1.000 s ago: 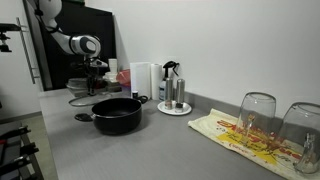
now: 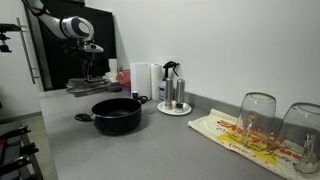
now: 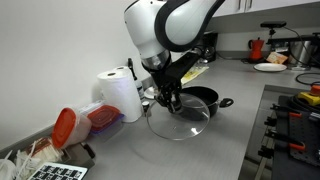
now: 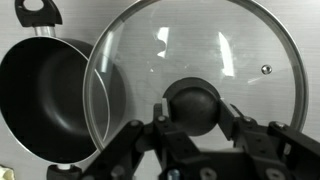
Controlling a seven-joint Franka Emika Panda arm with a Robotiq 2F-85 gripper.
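A clear glass lid (image 4: 250, 62) with a metal rim and black knob (image 4: 192, 105) hangs from my gripper. In the wrist view, one finger (image 4: 163, 112) and its opposite are shut on the knob. The black pot (image 2: 118, 116) sits on the table with its mouth uncovered. Seen from exterior view 1, the lid (image 2: 94, 88) is raised to the left of the pot and behind it. In the wrist view, the lid's left edge overlaps the right side of the pot (image 4: 45, 95). Exterior view 2 shows the lid (image 3: 180, 122) in front of the pot, tilted towards that camera.
Beyond the pot, grinders (image 2: 180, 92) stand on a white plate (image 2: 174, 108). Two upturned glass jars (image 2: 256, 118) rest on a yellow patterned cloth (image 2: 222, 128). A paper towel roll (image 3: 118, 88) and red-lidded containers (image 3: 72, 125) stand by the wall. The front table is clear.
The lid has risen in my grip and moved slightly to the right in exterior view 1. My arm has lifted with it. The pot has stayed in place.
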